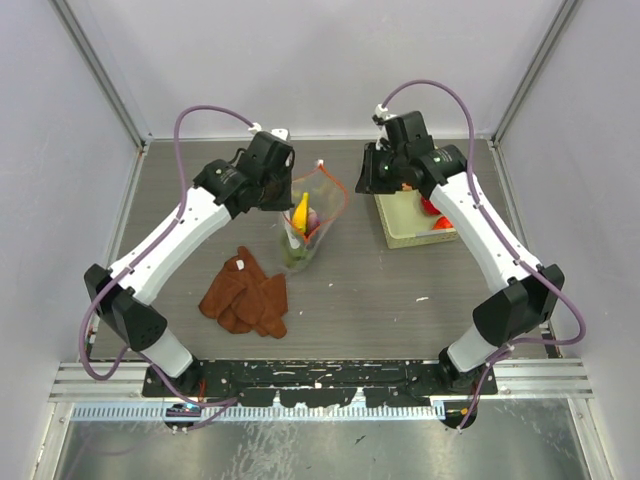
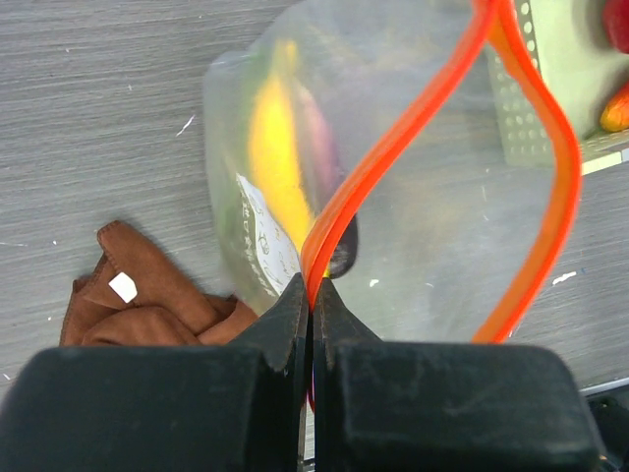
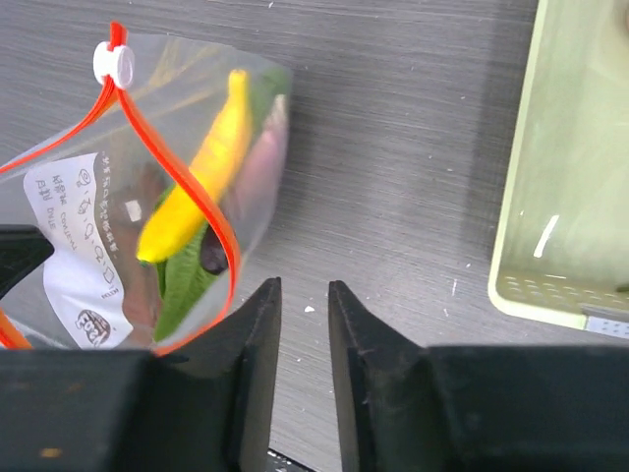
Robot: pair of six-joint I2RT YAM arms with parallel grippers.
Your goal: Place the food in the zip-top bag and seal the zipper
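Note:
The clear zip bag (image 1: 325, 215), with orange zipper, holds a yellow banana-like item (image 3: 197, 177), a purple item (image 3: 257, 167) and green items (image 3: 182, 290). My left gripper is shut on the bag's orange rim, holding it up at the table's middle. My right gripper is apart from the bag, to its right, with a gap between its fingertips and nothing in it. The white slider (image 3: 114, 64) sits on the zipper.
A pale green bin (image 1: 410, 230) with red and orange food stands at the right. A brown cloth (image 1: 240, 300) lies at the front left; the front centre is clear.

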